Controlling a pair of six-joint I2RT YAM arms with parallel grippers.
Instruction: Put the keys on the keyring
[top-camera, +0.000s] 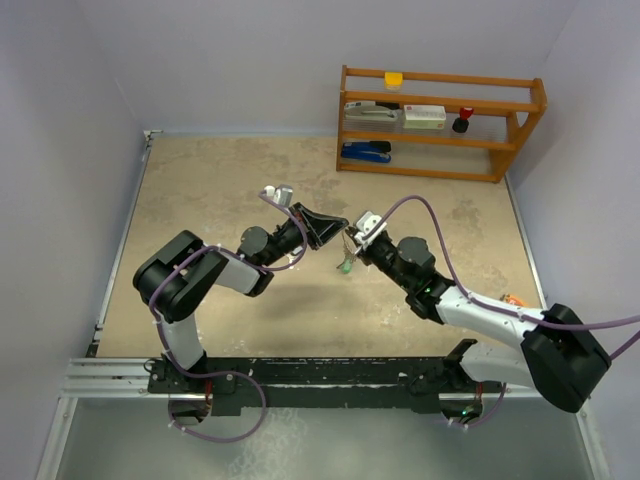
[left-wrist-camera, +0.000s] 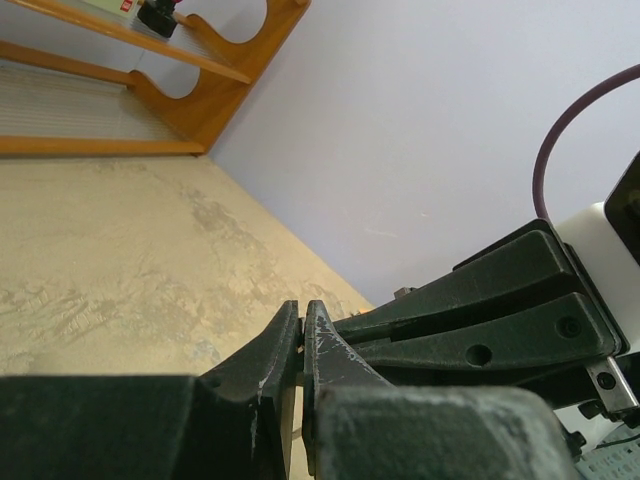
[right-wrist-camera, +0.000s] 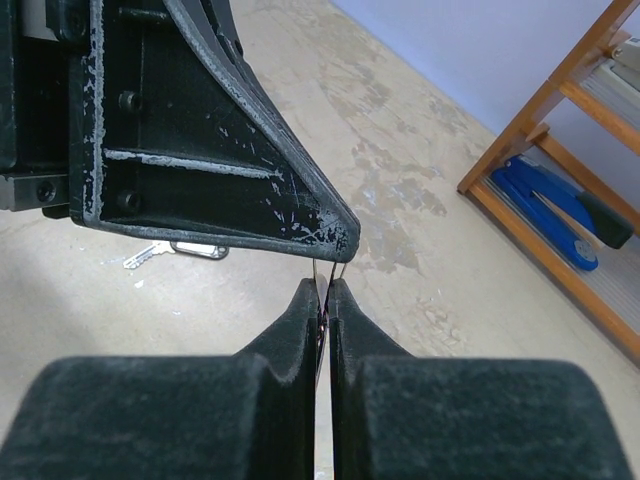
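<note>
Over the table's middle my left gripper (top-camera: 346, 223) and right gripper (top-camera: 353, 233) meet tip to tip, both shut. In the right wrist view, thin bright metal (right-wrist-camera: 318, 275) runs from under the left fingertip down between the right fingers; whether it is ring or key is hard to tell. A green-ended piece (top-camera: 346, 266) hangs just below the tips in the top view. On the table lies a silver key (right-wrist-camera: 150, 254) with a dark, metal-edged fob. The left wrist view has the right gripper reaching in close from the right; little metal shows there.
A wooden shelf (top-camera: 440, 142) stands at the back, with a blue stapler (top-camera: 366, 151), a white box (top-camera: 424, 117) and other items. Something orange (top-camera: 514, 300) lies at the table's right edge. Most of the tabletop is clear.
</note>
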